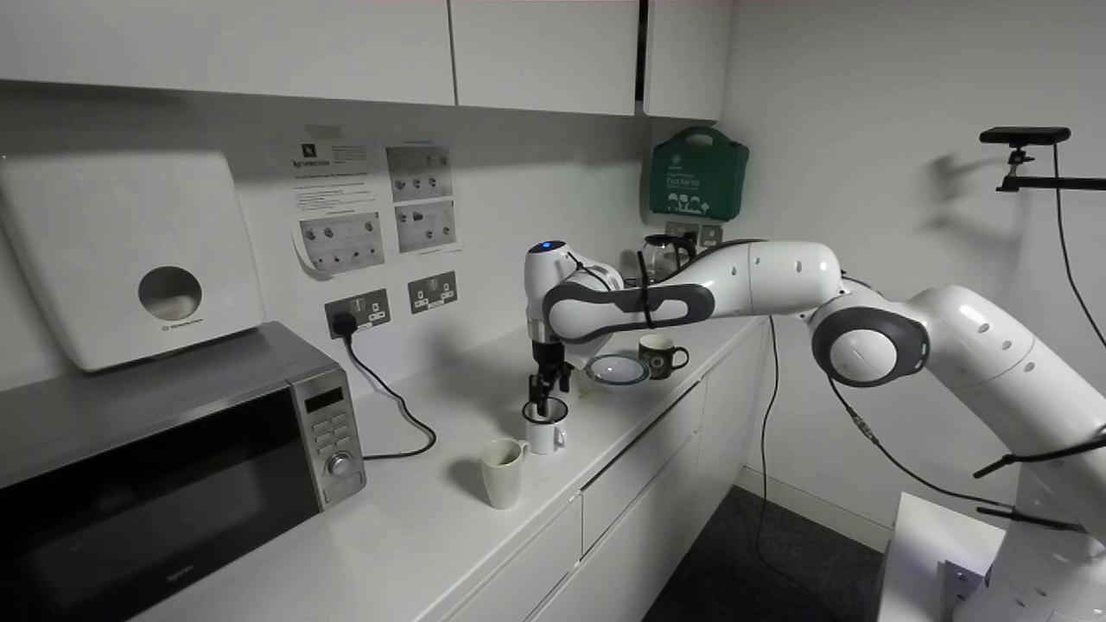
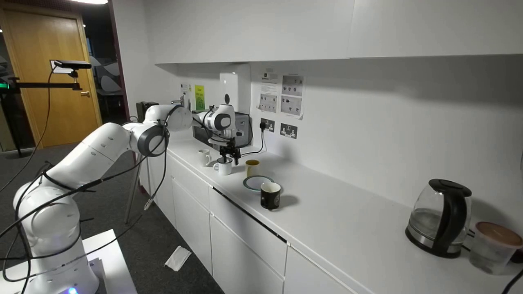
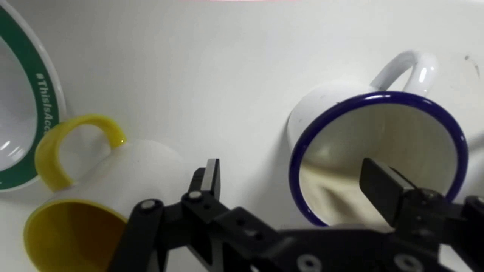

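Note:
My gripper stands open, its fingers wide apart with nothing held between them. Below it is a white enamel mug (image 3: 326, 106) with a dark blue rim, upright on the counter. In the wrist view one finger (image 3: 381, 186) overlaps the mug's opening, and the other finger (image 3: 211, 179) is outside, to the mug's left. Exterior view 1 has the gripper (image 1: 549, 389) right at the mug's rim (image 1: 546, 434). Whether the finger touches the mug, I cannot tell. A white mug with a yellow inside and handle (image 3: 81, 235) is at the lower left of the wrist view.
A tall cream mug (image 1: 503, 475) stands near the enamel mug. Further along are a green-rimmed dish (image 2: 257, 183) and a black mug (image 2: 270, 197). The microwave (image 1: 166, 466) and kettle (image 2: 439, 218) stand at opposite ends. Between black mug and kettle the counter (image 2: 338, 215) is clear.

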